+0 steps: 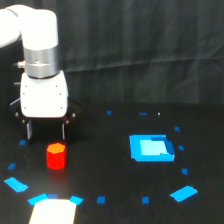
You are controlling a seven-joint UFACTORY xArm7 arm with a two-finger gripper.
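Observation:
A small red block (pixel 56 156), six-sided in outline, stands on the dark table at the left. Just behind and above it hangs my white gripper (pixel 46 136), pointing down. Its two dark fingers (pixel 29 130) are spread apart, and nothing shows between them. The block appears below the fingertips and apart from them, though the exact distance is hard to judge. Right of centre lies a blue square (pixel 137 148) with a white middle, which looks like a shallow tray or frame.
At the bottom left edge is a bright, pale square (pixel 53 211), partly cut off. Blue tape pieces (pixel 183 193) and small blue marks are spread over the table. A dark curtain (pixel 140 50) hangs behind. Between the red block and the blue square the table is clear.

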